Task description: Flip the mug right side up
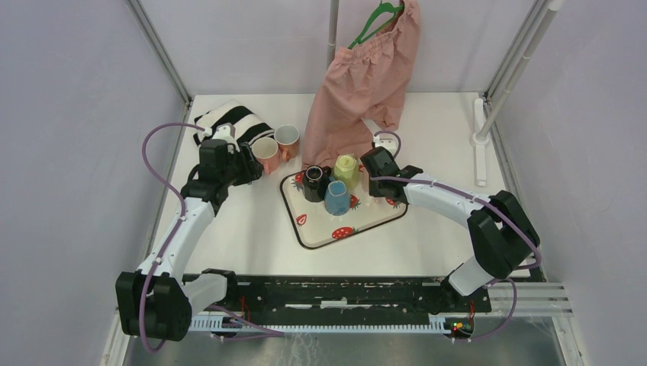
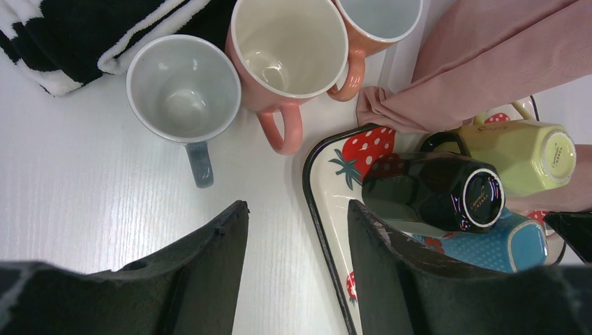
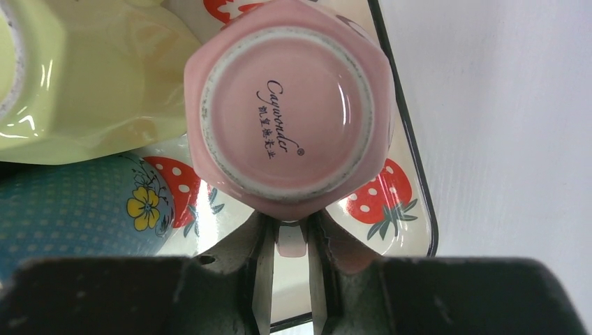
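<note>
A pink mug (image 3: 286, 115) stands bottom up at the right end of the strawberry tray (image 3: 419, 234), its base facing the right wrist camera. My right gripper is shut on this mug's handle (image 3: 290, 241). In the top view the right gripper (image 1: 374, 187) largely covers the mug. Black (image 2: 436, 192), yellow-green (image 2: 523, 155) and blue (image 2: 520, 244) mugs also have their bases up on the tray. Over on the left, my left gripper hangs open with nothing between its fingers.
A grey mug (image 2: 185, 94) and two pink-orange mugs (image 2: 290, 49) (image 1: 287, 137) stand mouth up at the left, near a striped cloth (image 1: 235, 118). Pink hanging fabric (image 1: 339, 114) reaches the tray's back edge. Table right of the tray is clear.
</note>
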